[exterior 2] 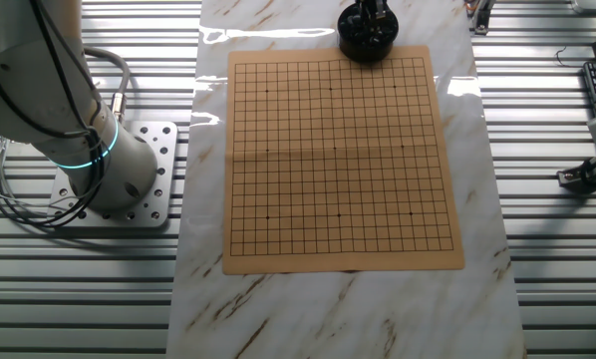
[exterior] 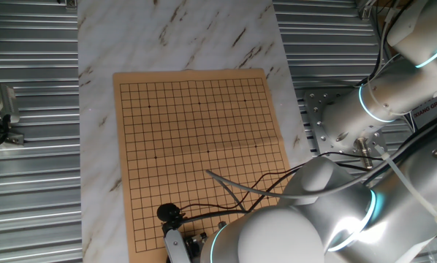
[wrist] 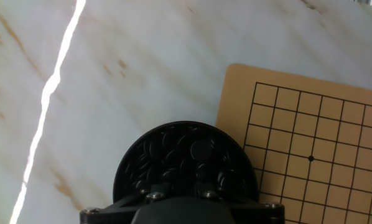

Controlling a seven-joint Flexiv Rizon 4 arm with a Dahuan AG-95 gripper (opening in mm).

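Observation:
A round black bowl point(wrist: 122, 177) full of glossy black stones point(wrist: 201, 150) stands by one edge of the tan grid board point(wrist: 236, 93) in the wrist view. My gripper points down over the bowl's near half, its two dark fingers spread apart. No stone can be made out between them, though black on black hides detail there. Exterior view 2 has the bowl point(exterior 2: 366, 42) at the board's top edge with the gripper point(exterior 2: 376, 12) just above or inside it; the exact height is unclear. The board point(exterior 2: 343, 261) is bare of stones. In exterior view 1 the arm hides the bowl.
A marble-patterned table point(exterior 2: 348, 314) carries the board, with free surface around it. My arm point(exterior: 277, 237) reaches over the board's near right corner in exterior view 1, cables point(exterior: 277, 194) hanging across it. Metal slats point(exterior: 28, 183) lie beyond the table's sides.

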